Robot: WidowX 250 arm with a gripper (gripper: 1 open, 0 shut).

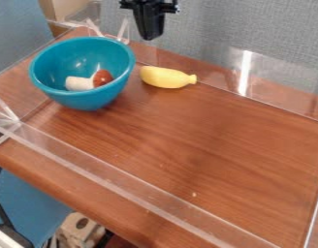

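A black gripper (pixel 150 24) hangs at the top centre, above the back of the table and cut off by the frame's top edge; its fingers are too small and dark to tell how they stand. Below it, to the right of the bowl, a yellow banana-like object (pixel 169 77) lies on the wooden table. A teal bowl (pixel 54 88) at the left holds a white cylindrical piece (pixel 79 83) and a red round object (pixel 102 77).
The wooden table (pixel 201 155) is otherwise clear across its middle and right. Clear edging runs along its sides, with a grey wall (pixel 259 39) behind and a blue floor at the lower left.
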